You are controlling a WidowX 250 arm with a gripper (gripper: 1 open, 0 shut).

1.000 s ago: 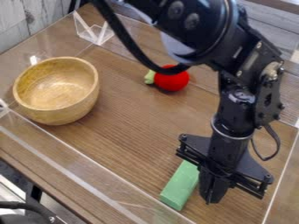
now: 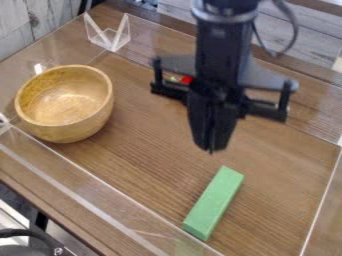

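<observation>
My gripper (image 2: 215, 95) is a large dark shape in the upper middle of the camera view, raised over the back of the wooden table (image 2: 140, 175); I cannot tell how its fingers stand. A green block (image 2: 213, 203) lies flat at the front right, below and apart from it. A red object (image 2: 186, 80) is mostly hidden behind the gripper.
A wooden bowl (image 2: 64, 105) sits at the left. A clear plastic V-shaped item (image 2: 110, 32) stands at the back left. The middle and right of the table are bare except for the green block and the red object.
My gripper has moved up and back, away from the green block, which now shows in full. It now covers most of the red object.
</observation>
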